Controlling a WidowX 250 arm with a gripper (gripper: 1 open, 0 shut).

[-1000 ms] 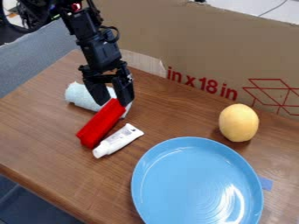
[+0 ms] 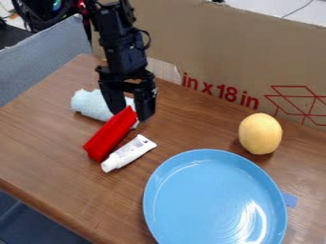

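The black arm reaches down from the upper left, and its gripper [image 2: 129,103] is open, hanging low over the upper end of a red oblong object [image 2: 107,137]. A pale cloth-like object [image 2: 93,107] lies behind the red one, partly hidden by the gripper. A white tube [image 2: 128,152] lies just right of the red object. Whether the fingers touch anything is hard to tell.
A large blue plate [image 2: 214,195] fills the lower right of the wooden table. A yellow potato-like object [image 2: 260,134] sits at the right. A cardboard sheet [image 2: 223,57] walls the back. The table's left part is clear.
The gripper has shifted slightly over the last second, staying above the red object's upper end. The objects on the table appear unmoved.
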